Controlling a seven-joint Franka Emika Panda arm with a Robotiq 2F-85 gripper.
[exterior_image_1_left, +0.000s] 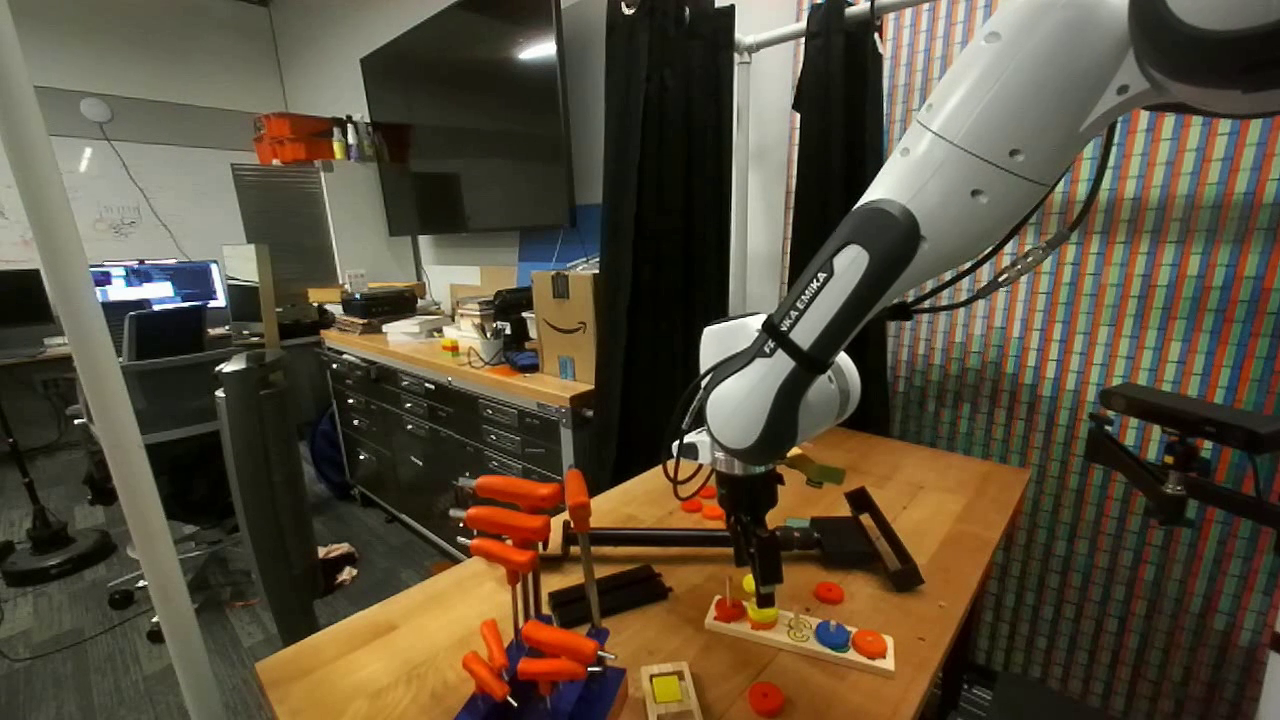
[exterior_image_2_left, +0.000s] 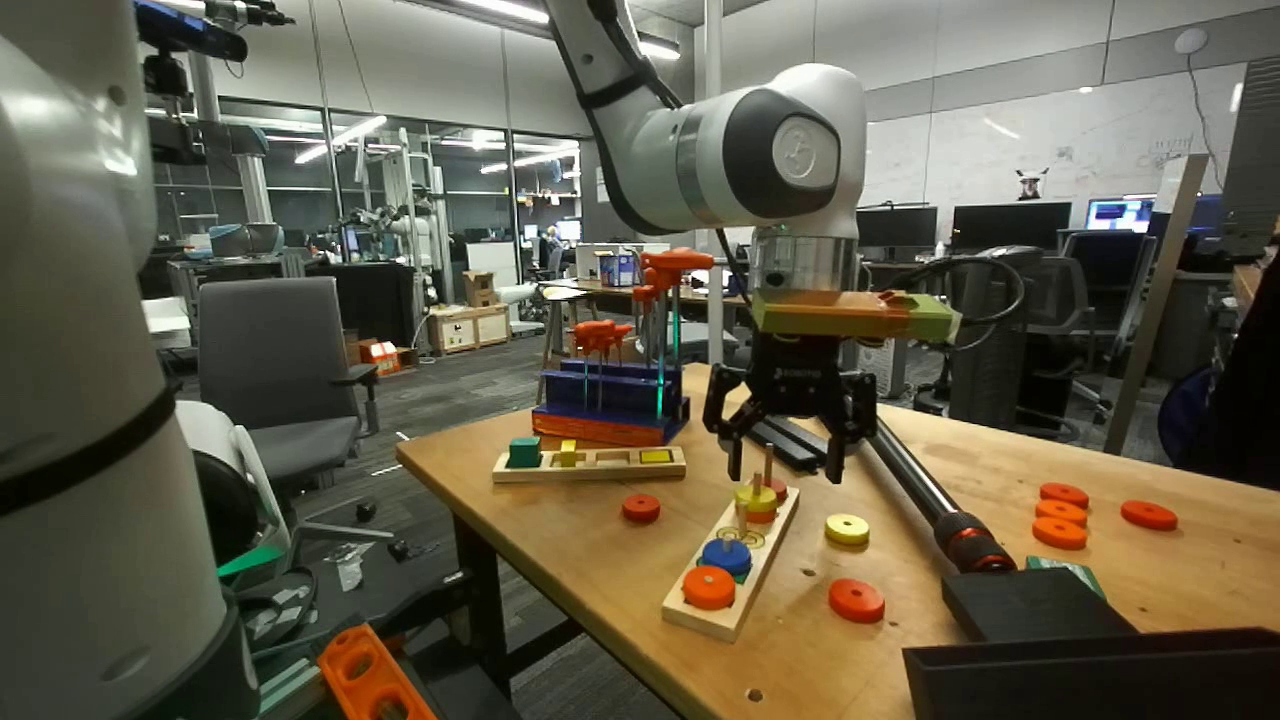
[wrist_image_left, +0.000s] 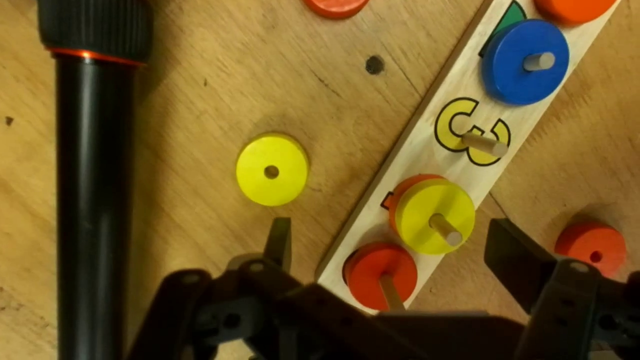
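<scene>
My gripper stands open above the wooden peg board (wrist_image_left: 345, 252), nothing between its fingers. On the board, a red disc (wrist_image_left: 379, 277) sits on the end peg. Beside it a yellow disc (wrist_image_left: 423, 219) rests over an orange one (wrist_image_left: 403, 191) on the second peg. The third peg (wrist_image_left: 486, 145), by a printed yellow 3, is bare. A blue disc (wrist_image_left: 525, 63) and an orange-red disc (exterior_image_2_left: 708, 587) occupy the far pegs. A loose yellow disc (wrist_image_left: 273, 171) lies flat on the table beside the board; red discs lie loose nearby (exterior_image_2_left: 855, 600).
A black pole (wrist_image_left: 93, 198) lies along one side of the board. A shape board (exterior_image_2_left: 588, 466) and a stand of orange-handled tools (exterior_image_2_left: 612, 402) are at the table's end. Several red discs (exterior_image_2_left: 1062, 522) lie farther off.
</scene>
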